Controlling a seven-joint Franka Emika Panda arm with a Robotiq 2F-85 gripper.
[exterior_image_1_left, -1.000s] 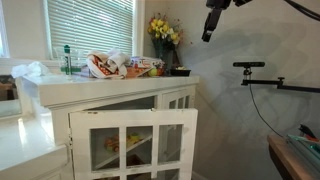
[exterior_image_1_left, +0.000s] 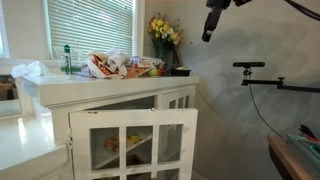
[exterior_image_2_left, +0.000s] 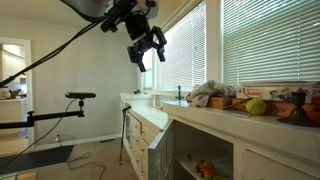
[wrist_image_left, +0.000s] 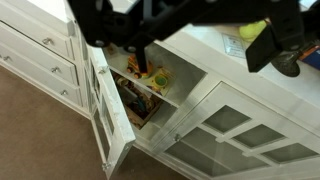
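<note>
My gripper (exterior_image_2_left: 149, 60) hangs high in front of the white cabinet, its fingers spread apart and nothing between them. In the wrist view the two dark fingers of the gripper stand wide apart above the cabinet. A white glass-paned door (exterior_image_1_left: 133, 115) hangs open on the cabinet; the wrist view shows this door (wrist_image_left: 120, 128) swung outward. On the shelf inside lie yellow and orange items (wrist_image_left: 160, 79), too small to identify, with darker things below them. The gripper is well clear of the door and the shelf.
On the countertop (exterior_image_2_left: 245, 125) stand a tennis ball (exterior_image_2_left: 257, 106), crumpled bags (exterior_image_1_left: 106, 66), a green bottle (exterior_image_1_left: 67, 58) and yellow flowers (exterior_image_1_left: 163, 32). A camera arm (exterior_image_1_left: 265, 82) juts from the right. Open air surrounds the gripper.
</note>
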